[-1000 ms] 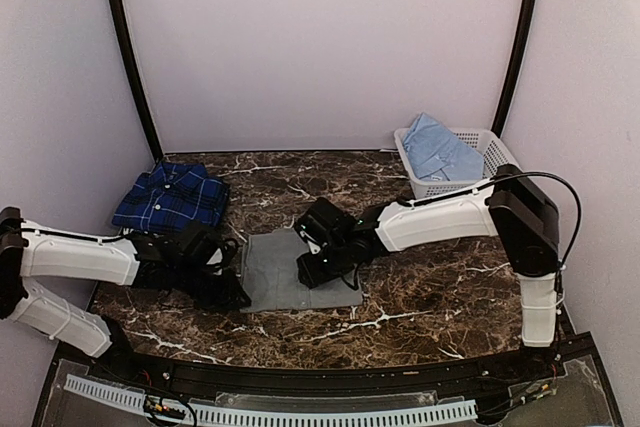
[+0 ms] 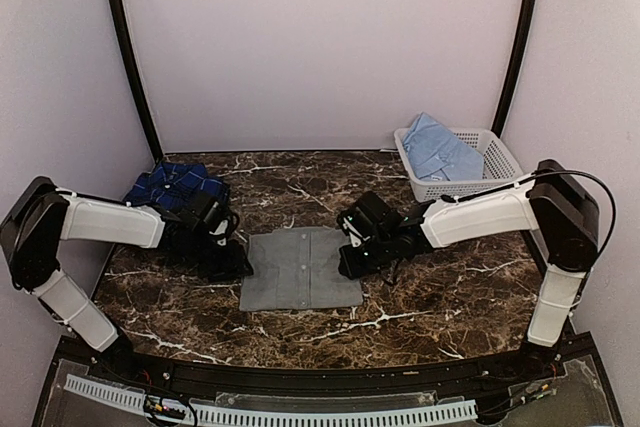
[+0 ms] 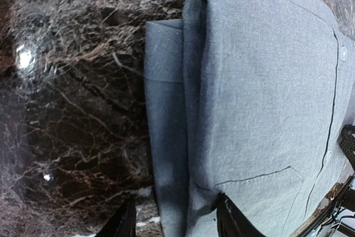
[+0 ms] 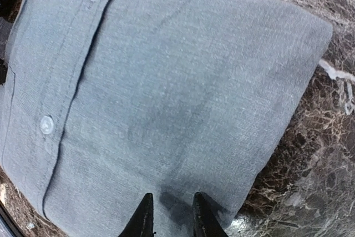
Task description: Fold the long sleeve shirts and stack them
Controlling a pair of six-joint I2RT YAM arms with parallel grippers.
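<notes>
A folded grey button shirt [image 2: 305, 287] lies flat as a near rectangle on the marble table. My left gripper is open over its left edge, the strip of folded cloth lying between the fingers and the right finger touching the fabric. Over the shirt's right edge, my right gripper has its fingers partly apart, low against the cloth, which dips and creases between them. A dark blue plaid shirt [image 2: 168, 185] lies folded at the back left, partly covered by the left arm. A light blue shirt [image 2: 440, 152] rests in the white basket [image 2: 510, 162].
Bare marble tabletop [image 2: 300, 182] stretches behind the grey shirt. More free room lies right of it and along the front, up to the dark table edge [image 2: 310, 372]. The basket takes the back right corner.
The right gripper has moved right, from the shirt's middle to its right edge. The left gripper is farther back over the left edge than a second ago.
</notes>
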